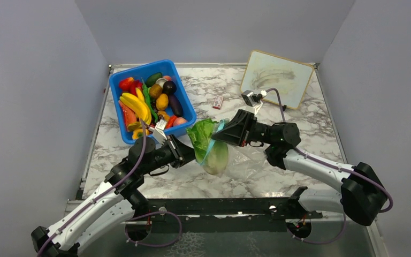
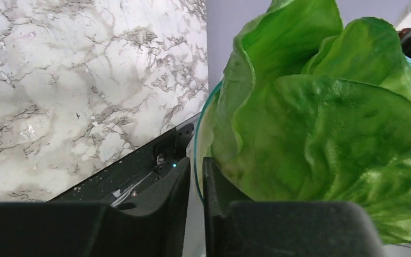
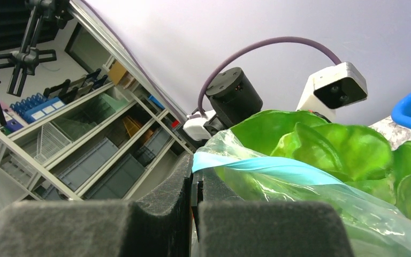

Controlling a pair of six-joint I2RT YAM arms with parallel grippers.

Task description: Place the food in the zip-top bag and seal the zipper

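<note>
A green lettuce [image 1: 200,136] sits in a clear bag with a light blue zip edge [image 3: 278,168], held up over the table's front middle, leaves poking out of the opening. My right gripper [image 1: 214,136] is shut on the bag's rim at the zip. My left gripper [image 1: 190,155] is at the bag's left side; in the left wrist view its fingers [image 2: 166,214] are slightly apart, beside the thin blue edge and leaves. Whether that edge is between them is unclear.
A blue bin [image 1: 184,91] full of fruit and vegetables stands at back left. A whiteboard [image 1: 275,77] lies at back right, a small red box [image 1: 218,101] at back middle. The marble table is otherwise mostly clear.
</note>
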